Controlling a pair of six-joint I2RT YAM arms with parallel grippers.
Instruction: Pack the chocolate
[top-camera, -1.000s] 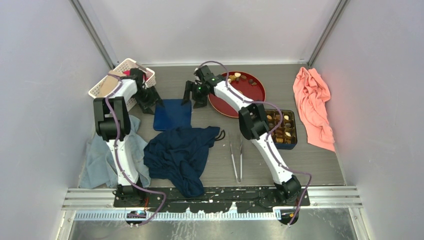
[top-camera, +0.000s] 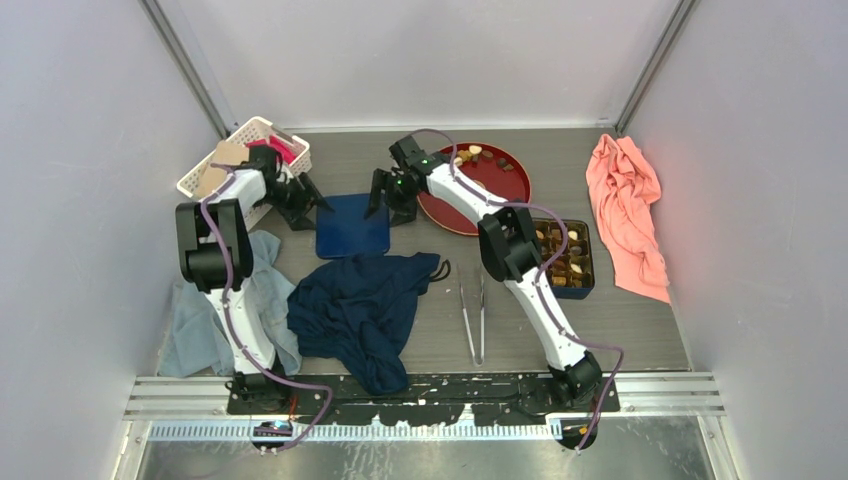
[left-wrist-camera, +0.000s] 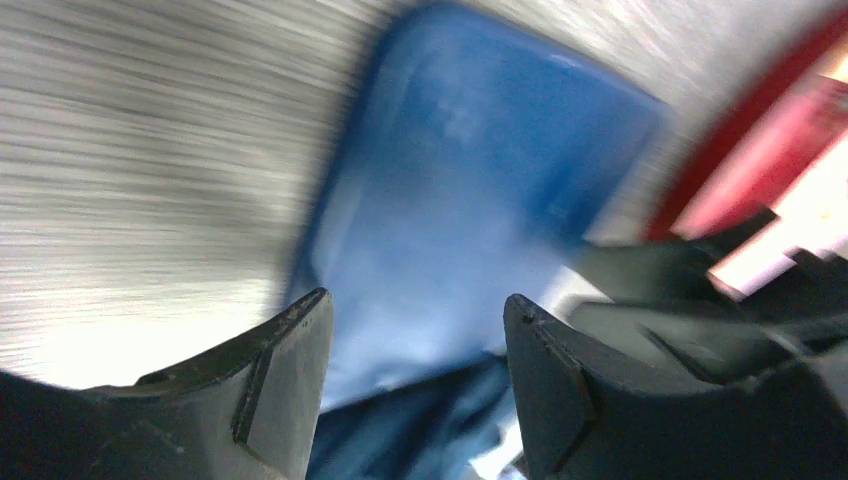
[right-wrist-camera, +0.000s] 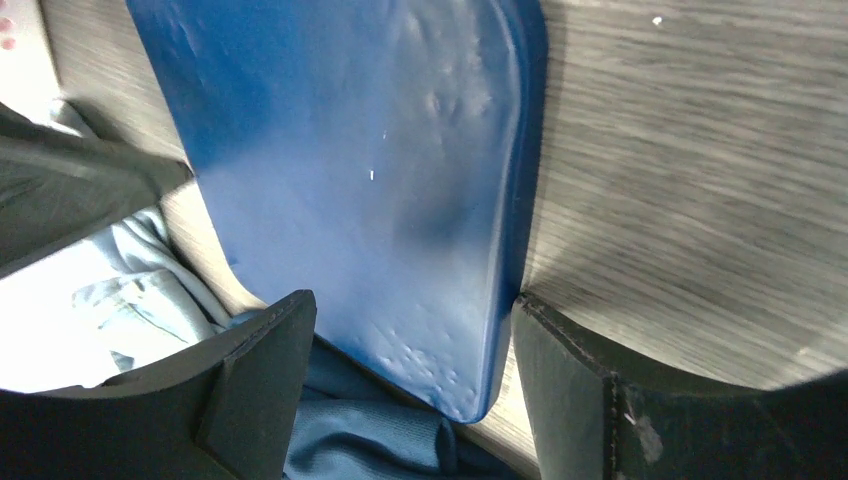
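Note:
A dark blue square lid lies flat on the table, with my left gripper open at its left side and my right gripper open at its right. In the right wrist view, the right fingertips are at the lid's edge. The chocolate box, with pieces in its compartments, sits on the right, partly behind the right arm. A red round plate at the back holds several small chocolates.
A white basket stands back left. Light blue cloth, navy cloth and metal tongs lie in front; a salmon cloth lies far right.
The lid has shifted slightly to the right and back, and my left gripper has moved a little with it. My right gripper has moved slightly toward the front.

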